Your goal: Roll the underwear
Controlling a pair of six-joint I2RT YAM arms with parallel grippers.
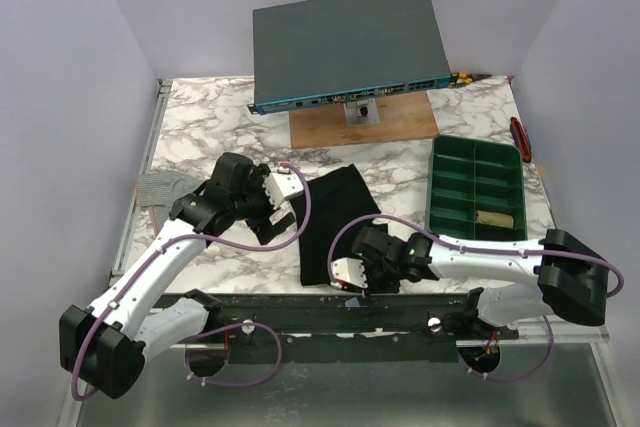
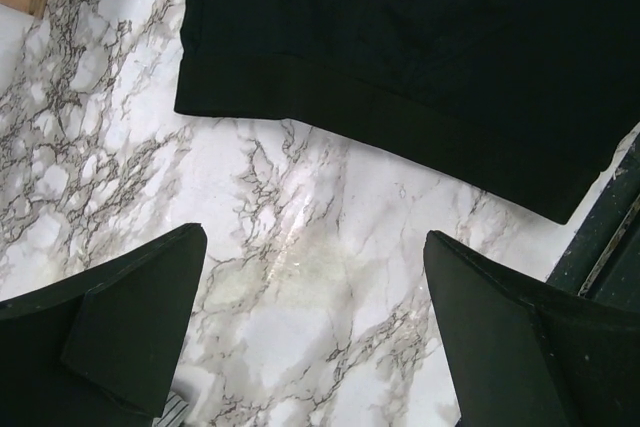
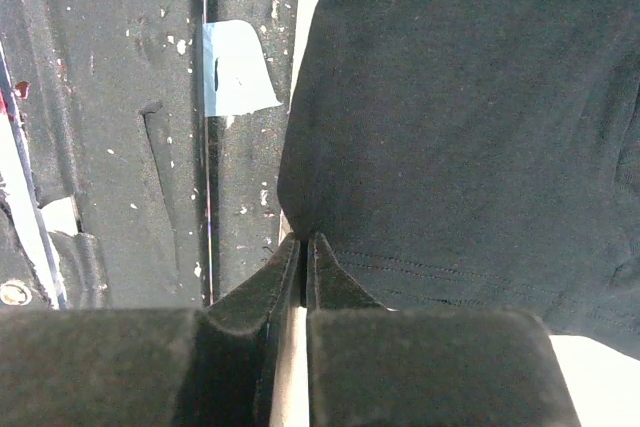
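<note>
The black underwear (image 1: pixel 335 197) lies spread on the marble table (image 1: pixel 210 117). In the left wrist view its banded edge (image 2: pixel 380 117) runs across the upper part, above my left gripper, which is open with nothing between its fingers. In the right wrist view my right gripper is shut at the garment's corner (image 3: pixel 450 167), by the table's front edge; whether any cloth is between its fingertips is hidden.
A green divided tray (image 1: pixel 475 187) stands at the right. A wooden board (image 1: pixel 315 127) lies at the back under a dark flat panel (image 1: pixel 350 42). Grey striped cloth (image 1: pixel 160 189) is at the left.
</note>
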